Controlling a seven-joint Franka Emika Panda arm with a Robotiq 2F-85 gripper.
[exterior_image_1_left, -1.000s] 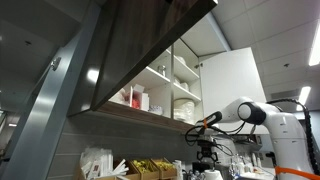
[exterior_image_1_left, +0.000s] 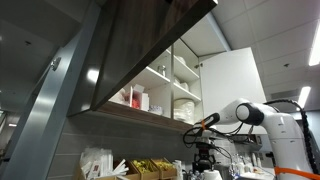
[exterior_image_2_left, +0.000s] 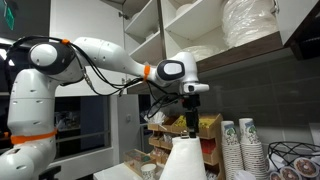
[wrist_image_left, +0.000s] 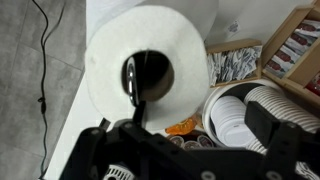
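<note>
A white paper roll (wrist_image_left: 150, 65) stands upright below my gripper, its dark core hole facing up in the wrist view. A shiny metal piece (wrist_image_left: 131, 80) shows inside that hole. My gripper is open, one dark finger (wrist_image_left: 128, 142) overlapping the roll's core and near side, the other finger (wrist_image_left: 262, 122) out past its right side. In exterior view 2 the gripper (exterior_image_2_left: 190, 122) points down right over the top of the roll (exterior_image_2_left: 185, 160). Whether the fingers touch the roll I cannot tell.
Stacked cups and lids (wrist_image_left: 235, 120) stand close to the roll, with a wooden bin of wrapped packets (wrist_image_left: 235, 64) behind. Wooden trays (exterior_image_2_left: 210, 128) and cup stacks (exterior_image_2_left: 250, 140) line the wall. A cabinet (exterior_image_1_left: 150, 88) with dishes hangs above. Grey floor lies left of the counter.
My gripper has shifted slightly down near the roll. Everything else looks the same.
</note>
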